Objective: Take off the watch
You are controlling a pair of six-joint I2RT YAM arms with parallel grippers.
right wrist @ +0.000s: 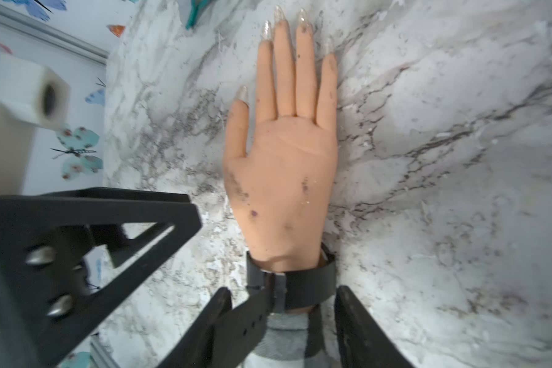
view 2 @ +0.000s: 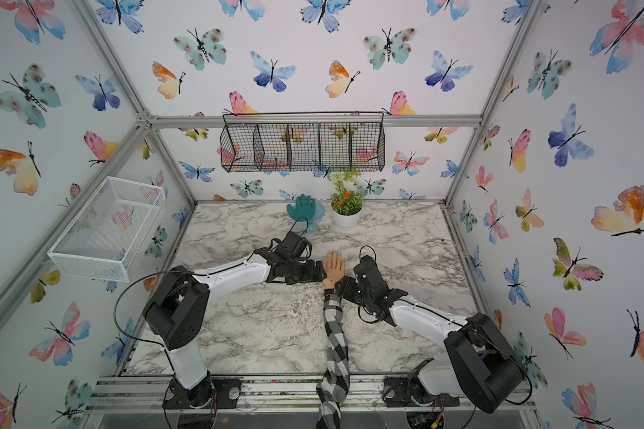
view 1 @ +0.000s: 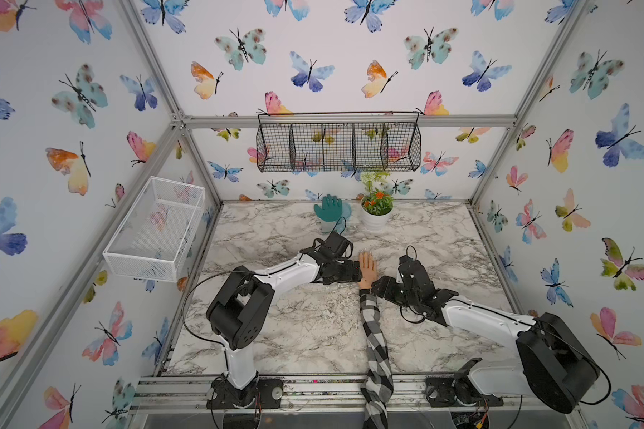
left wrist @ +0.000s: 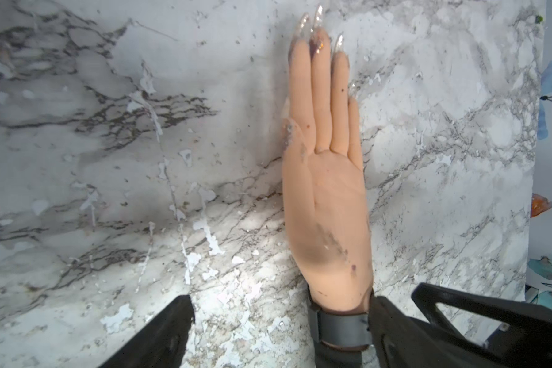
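Note:
The dark watch [left wrist: 343, 330] circles the wrist of a model hand [view 1: 367, 266], just above its checked sleeve [view 1: 372, 321]. My left gripper [view 1: 357, 270] stands part open at the hand's left side; in its own view the right finger [left wrist: 389, 325] overlaps the band's edge. From the right, my right gripper [view 1: 379, 286] reaches the wrist, also part open. In the right wrist view the watch [right wrist: 306, 287] lies just beyond and between its fingertips. A dark strip slants from the band toward the left finger [right wrist: 217, 312]; whether it is held I cannot tell.
Behind the hand are a teal glove [view 1: 329, 208] and a potted plant [view 1: 376, 207]. A black wire basket [view 1: 338, 146] hangs on the back wall, a white mesh basket [view 1: 154, 228] on the left. Marble tabletop [view 1: 286, 336] is clear around the arms.

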